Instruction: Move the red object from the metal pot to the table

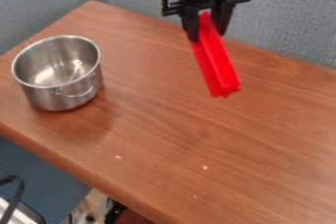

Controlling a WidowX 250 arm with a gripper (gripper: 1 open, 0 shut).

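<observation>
A long red object (217, 63) hangs tilted in the upper middle of the camera view, its lower end leaning to the right. My black gripper (205, 14) is shut on its upper end. Whether the lower tip touches the table or hovers over it, I cannot tell. The metal pot (59, 92) stands upright at the left of the table (171, 130), well apart from the gripper, and its inside looks empty.
Bare wood (250, 159) spreads below and to the right of the red object. A grey wall (302, 22) rises behind the table's back edge. Cables and other gear (92, 208) lie off the table at the lower left.
</observation>
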